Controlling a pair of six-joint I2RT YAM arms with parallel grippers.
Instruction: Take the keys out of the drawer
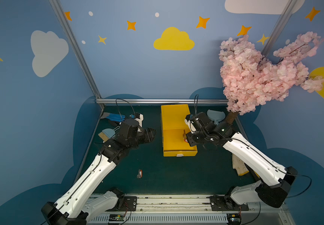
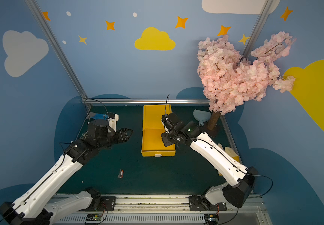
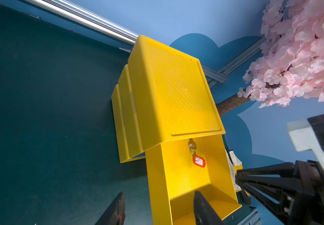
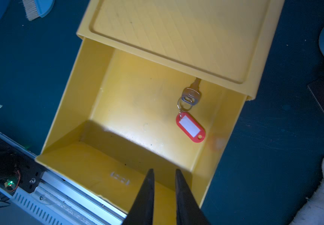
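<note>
A key [image 4: 192, 91] on a ring with a red tag [image 4: 190, 127] lies on the floor of the pulled-out yellow drawer [image 4: 132, 101], near its right wall. The key's tip reaches under the edge of the yellow cabinet [image 4: 184, 37]. In the right wrist view my right gripper has its fingertips partly apart, with nothing between them; the keys are ahead of it, untouched. My left gripper is wide open and empty, left of the drawer. From the left wrist view, the red tag [image 3: 199, 161] also shows inside the drawer.
A small orange-and-grey object [image 1: 139, 173] lies on the table in front. Blue dustpan [image 1: 216, 115] and blossom tree [image 1: 244, 75] stand at the back right; a white glove [image 1: 239, 165] lies at right. Table in front of the drawer is mostly clear.
</note>
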